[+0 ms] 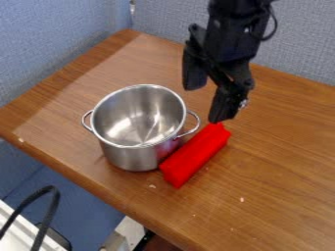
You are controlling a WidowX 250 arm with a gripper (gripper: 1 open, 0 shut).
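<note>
A red bar-shaped object [194, 157] lies on the wooden table [268, 186], just right of a steel pot [136, 123] with two side handles. My black gripper [214, 80] is just above the far end of the red object, to the right of the pot, apart from both. It is open, with no object visible between its fingers.
Free table surface spreads to the right and behind the pot at the upper left. Blue speckled walls border the table at the back and left. A black cable [47, 216] and a white item show at the lower left, off the table.
</note>
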